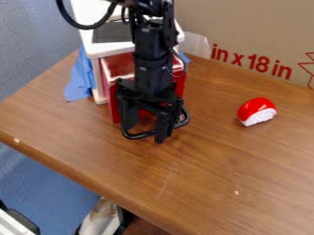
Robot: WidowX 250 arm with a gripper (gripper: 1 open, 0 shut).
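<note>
My black gripper (153, 124) hangs low in front of a red drawer or box (117, 64) beneath a white-topped unit (92, 39) near the back left of the wooden table. Whether the gripper is open or shut cannot be made out, and it hides much of the red front. A small red and white rounded object (256, 111) lies apart on the table to the right.
A blue cloth (80, 81) lies left of the unit. A cardboard box (245, 41) stands at the back. The middle and front of the table are clear. The table's left edge drops to a blue surface.
</note>
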